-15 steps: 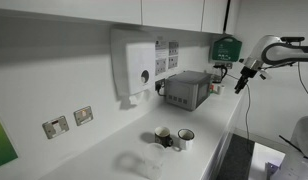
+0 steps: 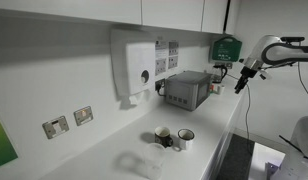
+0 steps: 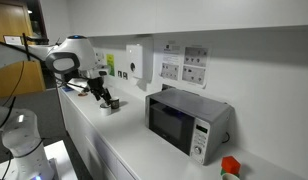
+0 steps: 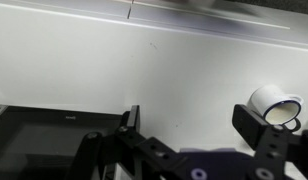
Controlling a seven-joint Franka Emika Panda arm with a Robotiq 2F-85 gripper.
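In the wrist view my gripper stands open, its two dark fingers far apart with only the white surface beneath the gap. A white mug [image 4: 273,102] with a dark rim is at the right of that view, just outside the right finger. Exterior view 1 has the gripper [image 2: 244,78] up in the air at the right, well away from the counter mugs. There, a dark mug [image 2: 162,135] stands beside a white mug [image 2: 186,140], with a clear container [image 2: 153,160] nearer the camera. In exterior view 2 the gripper [image 3: 91,88] hangs near the mugs.
A microwave [image 3: 177,122] stands against the wall on the white counter [image 3: 134,143]. A red object [image 3: 230,165] is at the counter's right end. Overhead cabinets [image 2: 179,12] run above, and a white dispenser [image 2: 134,62] is on the wall. Bare counter lies before the microwave.
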